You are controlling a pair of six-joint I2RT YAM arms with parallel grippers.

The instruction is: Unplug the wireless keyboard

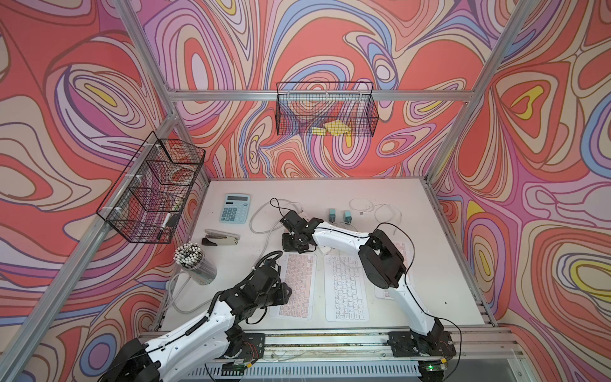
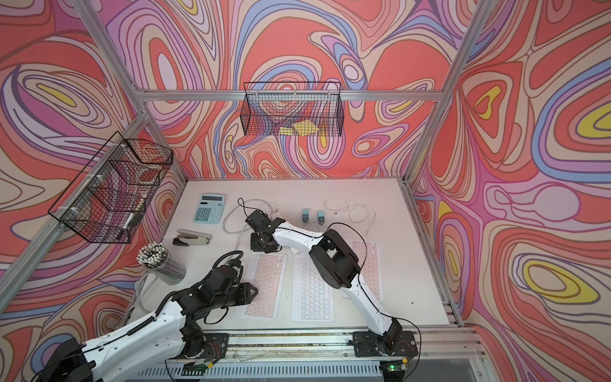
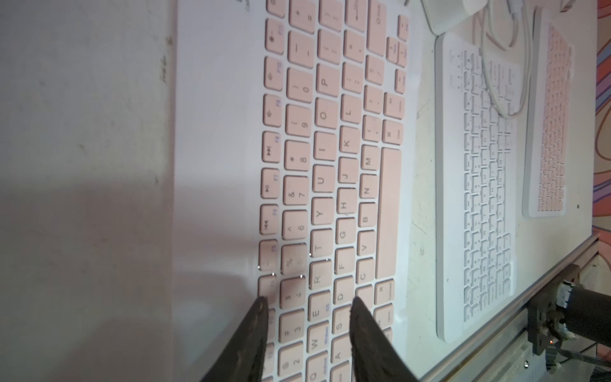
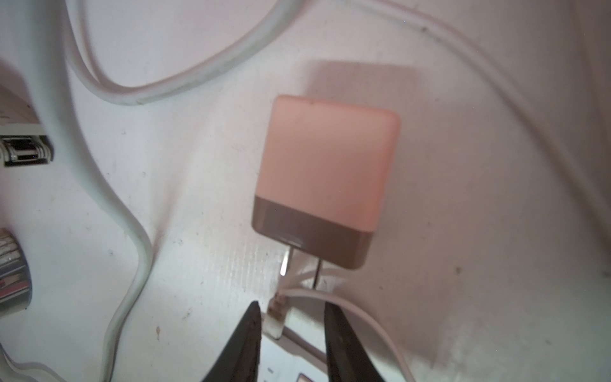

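Observation:
Three keyboards lie side by side at the front of the table: a pink-keyed one (image 3: 324,178), a white one (image 3: 483,191) and another pink-keyed one (image 3: 550,114). My left gripper hangs over the left pink keyboard, fingers apart with nothing seen between them. My right gripper is at the far end of that keyboard, open. In the right wrist view a pink adapter (image 4: 324,165) with two pins lies just beyond its fingers, beside a thin cable (image 4: 353,308) and a small connector (image 4: 275,318) at the keyboard's edge.
A calculator (image 1: 235,208), a stapler (image 1: 220,238) and a cup of pens (image 1: 197,264) stand on the left. Two small blue-grey blocks (image 1: 331,215) and loose cables lie at the back. Wire baskets hang on the left and back frame. The table's right edge is clear.

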